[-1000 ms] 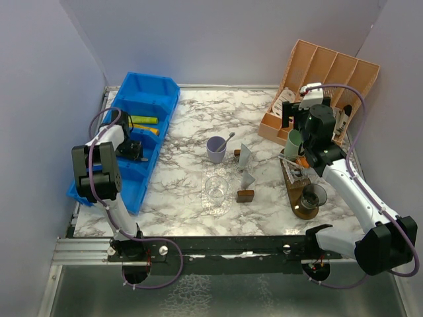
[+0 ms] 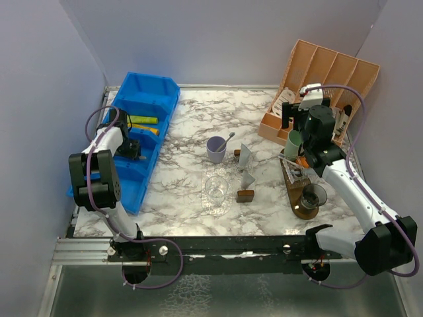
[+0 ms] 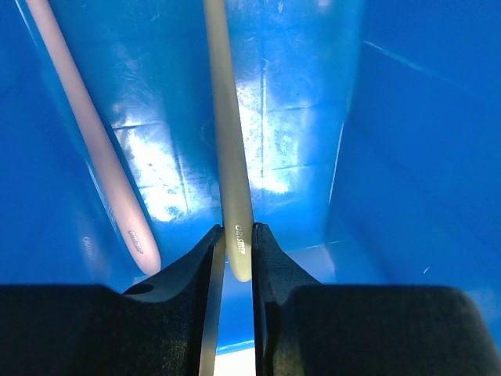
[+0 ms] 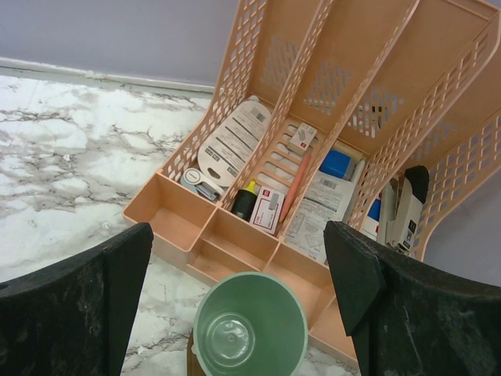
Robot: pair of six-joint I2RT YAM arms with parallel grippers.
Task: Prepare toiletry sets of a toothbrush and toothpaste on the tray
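Note:
Two toothbrush handles lie in a blue bin compartment in the left wrist view: a beige one [image 3: 231, 149] in the middle and a pink one [image 3: 98, 149] along the left wall. My left gripper has its fingers close on either side of the beige handle's end; whether they press on it cannot be made out. From above, the left gripper [image 2: 137, 156] is down inside the blue bin [image 2: 135, 191]. A purple cup [image 2: 216, 150] holds a toothbrush [image 2: 227, 140]. At the right, my right gripper stands wide open above a green cup [image 4: 250, 329], apart from it.
A tan divided organizer [image 4: 160, 205] with packaged items stands at the back right. On the brown wooden tray [image 2: 303, 212] is a dark glass [image 2: 313, 195]. A clear cup [image 2: 216, 188] and a brown block [image 2: 245, 196] stand mid-table. Bare marble lies beside the blue bin.
The left arm has shifted slightly left over the blue bin. The right arm and the table items have stayed in place.

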